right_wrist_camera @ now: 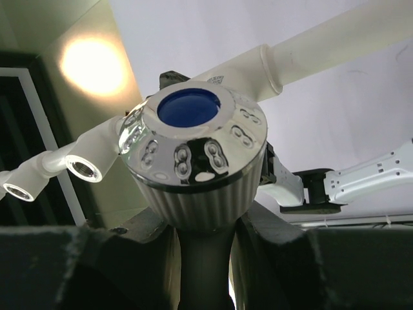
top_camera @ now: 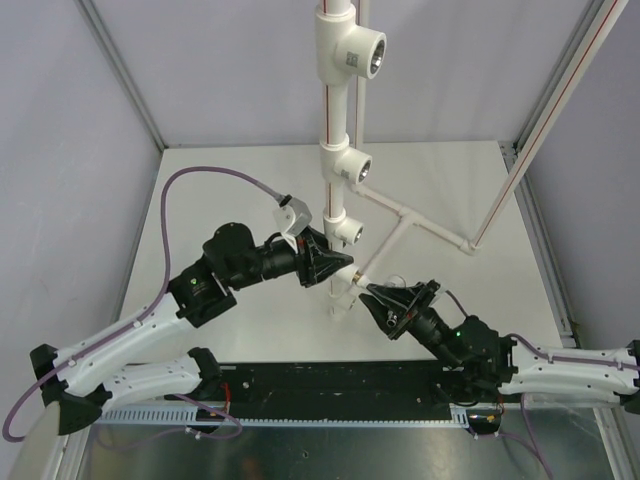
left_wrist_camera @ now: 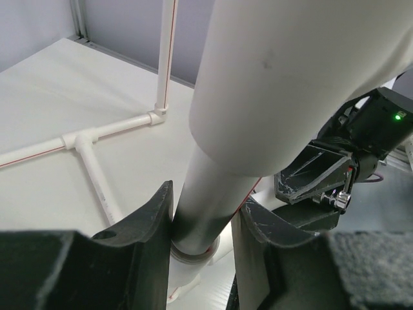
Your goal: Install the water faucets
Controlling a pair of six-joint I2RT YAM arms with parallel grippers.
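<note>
The white vertical pipe [top_camera: 336, 110] with side outlets carries a lowest tee [top_camera: 350, 275] where both grippers meet. My left gripper [top_camera: 326, 258] is closed around this pipe; in the left wrist view its fingers [left_wrist_camera: 142, 258] clasp the white pipe [left_wrist_camera: 210, 194] below a larger fitting. My right gripper [top_camera: 380, 300] is at the side outlet, and in the right wrist view its fingers grip the dark lower part of a chrome faucet [right_wrist_camera: 193, 148] with a blue cap, pointed toward the pipe. Whether the faucet sits in the outlet is hard to tell.
Other tees with metal-threaded outlets [top_camera: 355, 165] are higher on the pipe. A horizontal pipe frame [top_camera: 420, 222] lies on the white board [top_camera: 200, 310]. A slanted pipe [top_camera: 540, 130] rises at the right.
</note>
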